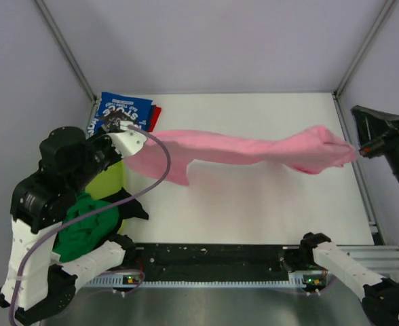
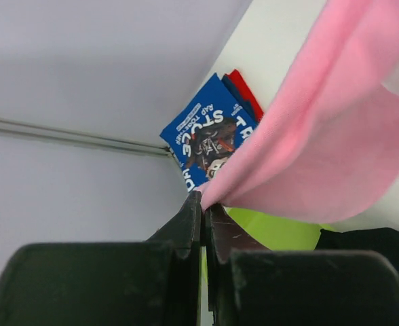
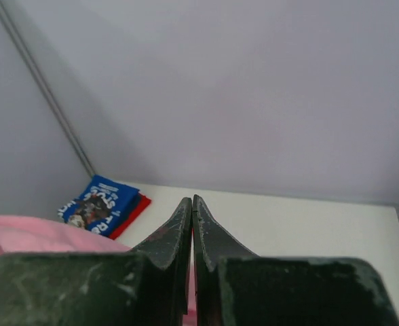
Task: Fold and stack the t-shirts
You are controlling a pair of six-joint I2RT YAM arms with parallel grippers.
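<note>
A pink shirt (image 1: 220, 146) stretches across the white table in a long twisted band. In the left wrist view its end rises to my left gripper, which is shut on it, raised at the table's left. My right gripper (image 1: 366, 136) is high at the right edge. It is shut, with nothing visible between its tips; the shirt's right end flares just left of it in the top view. Folded blue and red shirts (image 1: 121, 107) lie stacked at the back left.
A lime-green basket (image 1: 106, 182) with green (image 1: 84, 227) and black cloth sits at the left, partly under my left arm. Side walls and a back wall bound the table (image 1: 247, 210). The table's front and back middle are bare.
</note>
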